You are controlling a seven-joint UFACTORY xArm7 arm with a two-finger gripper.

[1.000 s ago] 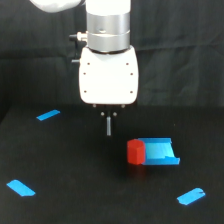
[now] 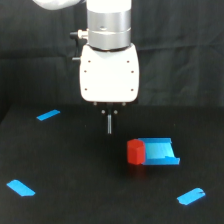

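Observation:
A red block (image 2: 136, 152) stands on the dark table, right of centre. It is at the left edge of a blue, tray-like piece (image 2: 160, 150) and covers part of it. My white gripper (image 2: 110, 122) hangs above the table, up and to the left of the block and apart from it. Only a thin grey tip shows below the hand, against the dark background, so the spacing of the fingers is unclear. No object is visible at the tip.
Blue strips lie flat on the table: one at the back left (image 2: 48, 115), one at the front left (image 2: 20, 188) and one at the front right (image 2: 191, 196). The front middle is bare. A dark curtain (image 2: 180, 70) hangs behind.
My gripper sits very slightly higher in the picture than before. The red block and the blue pieces have stayed in place.

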